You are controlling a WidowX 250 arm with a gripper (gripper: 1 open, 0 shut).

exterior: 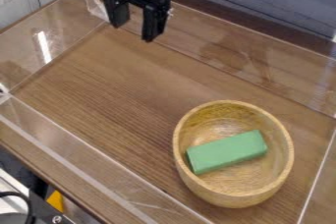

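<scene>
My gripper (pixel 134 17), black with two fingers pointing down, hangs over the back left of the wooden table, open, with nothing visible between the fingers. At the front right a round, light wooden bowl (pixel 199 122) holds a green rectangular block (pixel 226 151). The gripper is well apart from the bowl and the block.
The middle of the wooden table (pixel 118 100) is bare. Walls run along the back and the left side. A black cable and a small yellow item lie outside the table at the lower left.
</scene>
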